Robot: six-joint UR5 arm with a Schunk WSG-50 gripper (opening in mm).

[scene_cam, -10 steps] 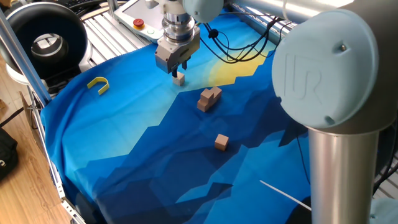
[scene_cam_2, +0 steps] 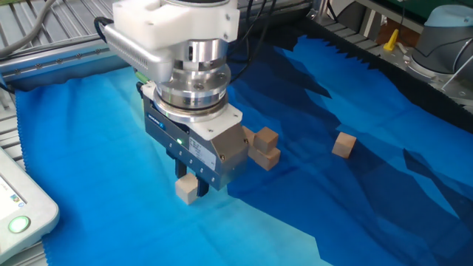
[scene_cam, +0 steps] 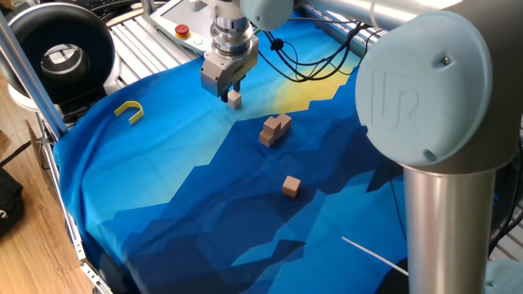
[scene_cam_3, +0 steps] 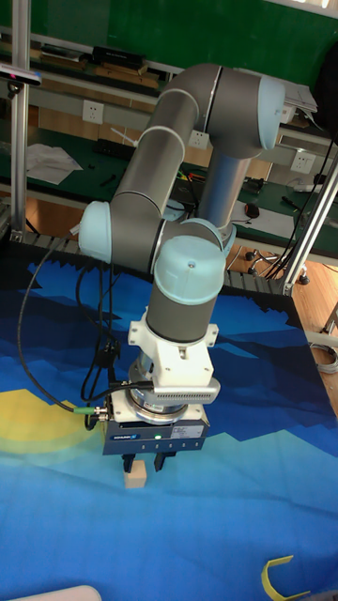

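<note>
A pale wooden cube (scene_cam_2: 186, 190) rests on the blue cloth under my gripper (scene_cam_2: 191, 185). In exterior view 3 the gripper (scene_cam_3: 146, 467) is open, its two dark fingers apart. There the cube (scene_cam_3: 135, 475) appears close to one finger, with a gap towards the other; whether they touch I cannot tell. Exterior view 1 has the same cube (scene_cam: 234, 100) at the fingertips. Nearby, a small cluster of brown wooden blocks (scene_cam_2: 265, 150) has one block on top. A lone wooden cube (scene_cam: 291, 187) sits farther off on the dark blue part.
A yellow curved piece (scene_cam: 129, 111) lies on the cloth's left side. The control pendant with a red button (scene_cam: 181, 30) stands at the table edge. Black cables (scene_cam: 315, 69) hang beside the arm. Wide bare cloth (scene_cam: 163, 163) lies left of the blocks.
My gripper has stayed low by the pale cube and shifted slightly left in exterior view 1. The other blocks have stayed in place.
</note>
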